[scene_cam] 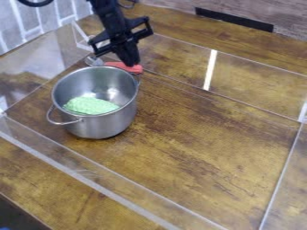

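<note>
My black gripper [120, 39] hangs over the red-handled utensil [127, 67] at the upper left, its two fingers spread apart. The utensil lies just behind a steel pot [114, 90], its metal end partly hidden. Inside the pot is a pale green textured object [92, 106]. I cannot tell whether the fingertips touch anything, though nothing shows held between them.
The wooden table [210, 153] is clear across the middle and right. Clear transparent panels or edges run along the left and right sides, and a white strip [210, 70] is at the upper right.
</note>
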